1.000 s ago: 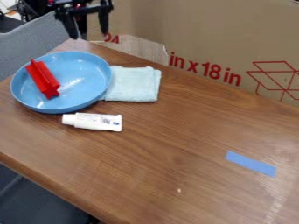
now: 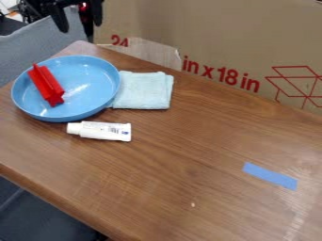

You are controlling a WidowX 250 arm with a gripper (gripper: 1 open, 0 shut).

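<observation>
My gripper (image 2: 75, 21) is at the top left edge of the view, dark and partly cut off, its fingers open above the back of the table. Below it a blue plate (image 2: 87, 102) holds a long red object (image 2: 47, 84) on its left side. A white tube (image 2: 98, 131) lies in front of the plate. A folded pale cloth (image 2: 143, 90) lies to the plate's right.
A cardboard box (image 2: 227, 47) with red print stands along the back. A blue tape strip (image 2: 269, 175) is on the right of the wooden table (image 2: 189, 179), whose middle is clear. A grey surface lies at the far left.
My gripper has moved slightly left in the view since about a second ago. The plate, red object, tube and cloth are unchanged.
</observation>
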